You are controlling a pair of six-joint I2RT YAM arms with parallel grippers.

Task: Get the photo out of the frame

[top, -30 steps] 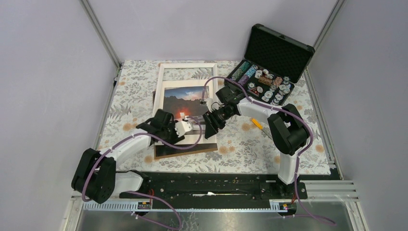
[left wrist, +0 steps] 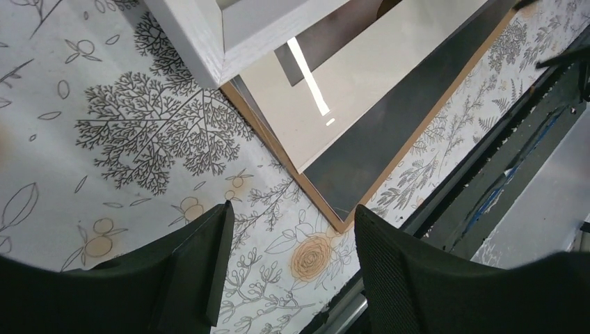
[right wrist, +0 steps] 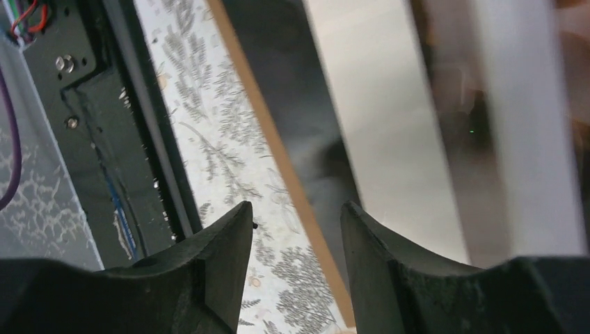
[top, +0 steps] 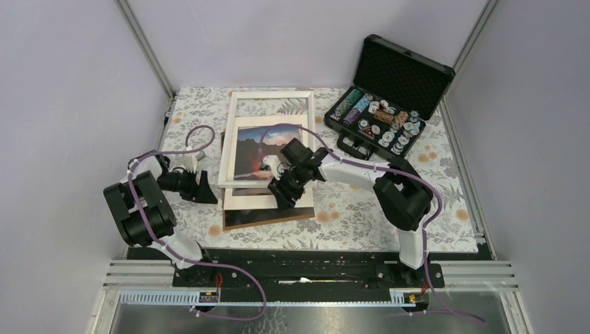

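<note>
The white frame (top: 271,94) lies flat on the patterned cloth. Through its opening shows the sunset photo (top: 252,156) in a cream mat (top: 261,202), whose lower strip sticks out below the frame's near bar. Under both is a dark sheet with a brown edge (left wrist: 376,149), extending furthest toward the front. My left gripper stands open over bare cloth, left of the frame's near corner. Fingers apart and empty, my right gripper hovers above the mat's and dark sheet's near edges; its arm covers part of the photo in the top view.
A black case (top: 403,76) full of poker chips lies open at the back right. An orange-handled tool lies on the cloth (top: 348,223) to the right of the frame. The table's dark front edge (top: 299,261) runs close to the dark sheet.
My left arm has withdrawn from over the photo to the left of the frame. The right gripper has shifted left and toward the front. Frame and photo show no clear movement.
</note>
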